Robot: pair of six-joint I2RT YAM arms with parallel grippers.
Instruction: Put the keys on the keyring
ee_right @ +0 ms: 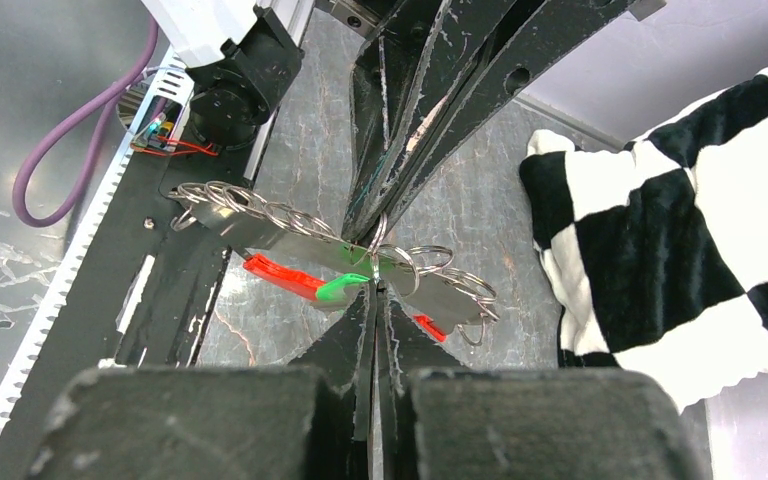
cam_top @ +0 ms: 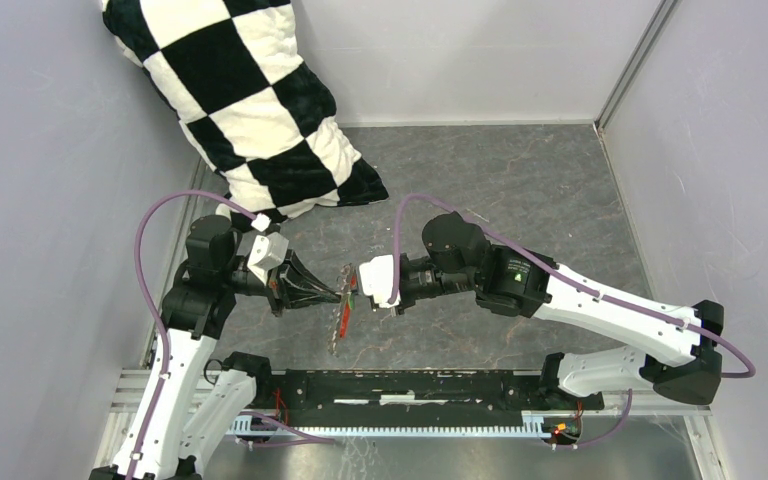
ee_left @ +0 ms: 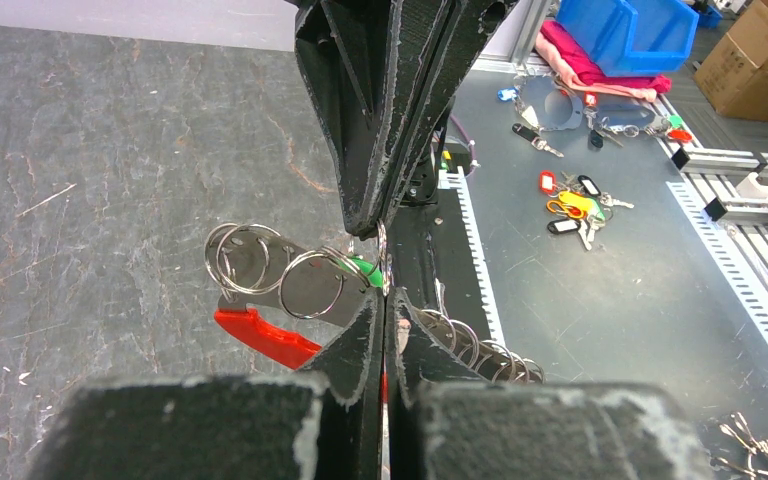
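Up in the air between the two grippers is a grey flat strip [ee_right: 305,246] lined with wire rings, with a red piece [ee_right: 280,275] and a green piece [ee_right: 340,287] at its side. My left gripper [cam_top: 337,298] and my right gripper [cam_top: 358,292] face each other tip to tip, both shut. In the left wrist view a thin metal ring [ee_left: 382,245] stands between the two sets of fingertips, one end at each. The right wrist view shows a ring [ee_right: 377,256] there too. Whether both tips grip the same ring cannot be made out.
On the bench in the left wrist view lie keys with coloured tags [ee_left: 582,207], more tagged keys [ee_left: 600,120], and a metal bundle [ee_left: 755,448] at the corner. A blue bin [ee_left: 628,36] stands behind. A checkered cushion [cam_top: 260,100] fills the back left; the grey floor is clear.
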